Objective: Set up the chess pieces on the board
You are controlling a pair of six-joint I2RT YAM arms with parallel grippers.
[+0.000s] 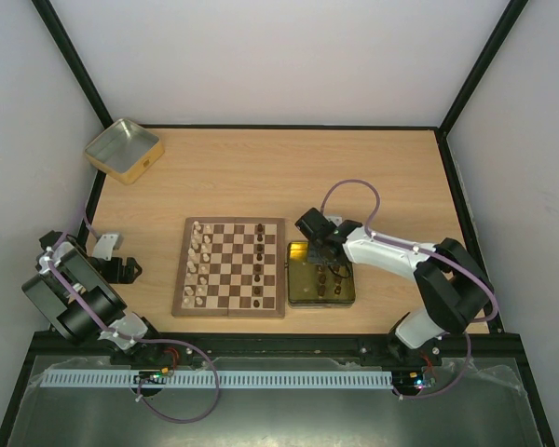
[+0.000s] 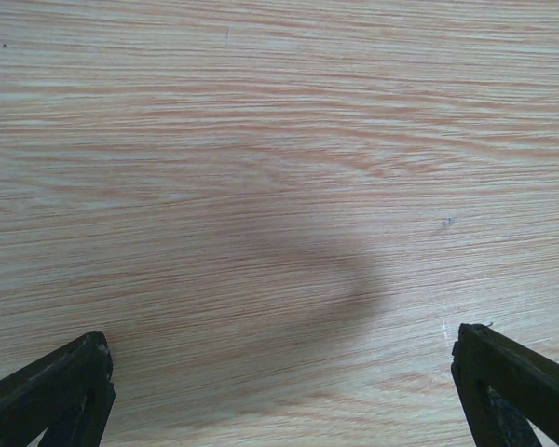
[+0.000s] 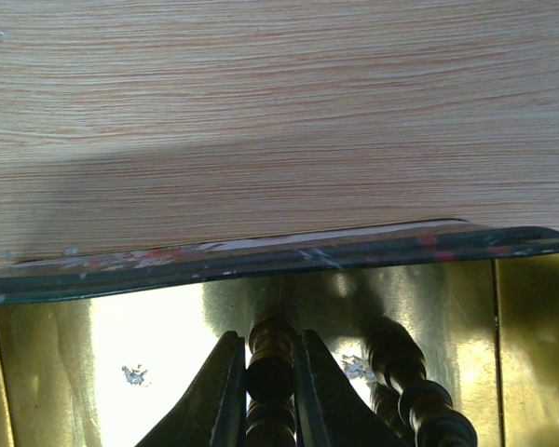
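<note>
The chessboard (image 1: 228, 314) lies left of the tin. Light pieces (image 1: 203, 268) stand in two columns on its left side, and one column of dark pieces (image 1: 259, 250) runs down its right. More dark pieces (image 1: 321, 287) are inside the brass-coloured tin (image 1: 298, 294). My right gripper is down in the tin near its far wall, shut on a dark chess piece (image 3: 269, 377). Close to its right finger stand other dark pieces (image 3: 419, 396). Over bare table at the far left, my left gripper is open and empty.
An empty tin (image 1: 121, 149) sits at the back left corner of the table. Bare wood (image 3: 279, 112) lies beyond the tin's raised rim (image 3: 289, 253). The table's back half is mostly clear.
</note>
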